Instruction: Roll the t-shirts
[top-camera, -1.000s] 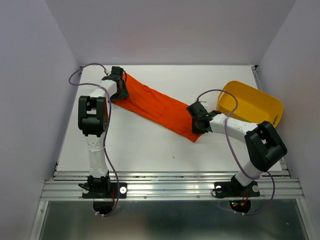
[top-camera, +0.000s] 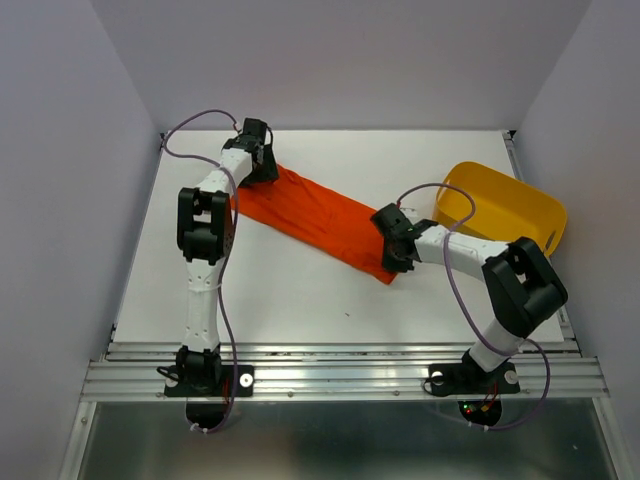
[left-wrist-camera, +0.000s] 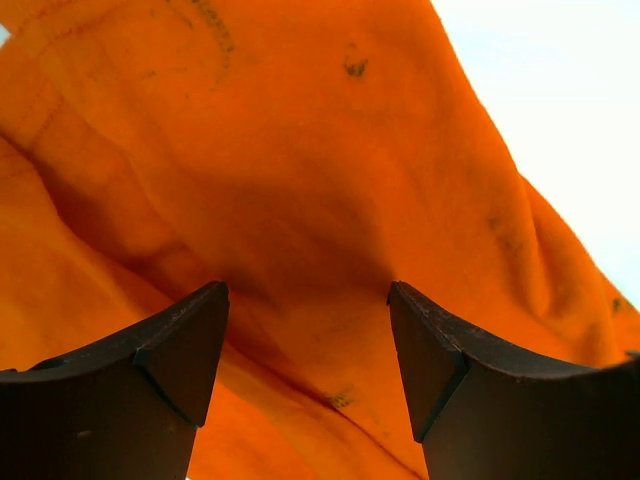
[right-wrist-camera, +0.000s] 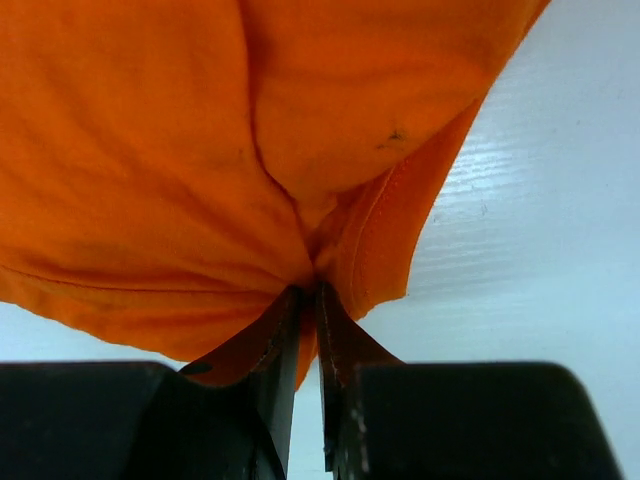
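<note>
An orange t-shirt (top-camera: 322, 218) lies as a long folded strip, slanting from the upper left of the white table down toward the middle right. Over its upper left end hovers my left gripper, its fingers wide apart with only cloth visible beyond them. At the lower right end, my right gripper has its fingertips close together and down at the fabric, where creases gather toward the tips. In the right wrist view a folded corner (right-wrist-camera: 385, 255) of the shirt spreads just beside those tips.
A yellow bin (top-camera: 505, 205) stands at the table's right side, close behind the right arm. The white tabletop (top-camera: 310, 310) is bare in front of the shirt, and clear at the back centre.
The left gripper shifted right over the shirt's upper end. The right gripper moved slightly to the front and down at the lower end. The shirt's strip stays about where it was.
</note>
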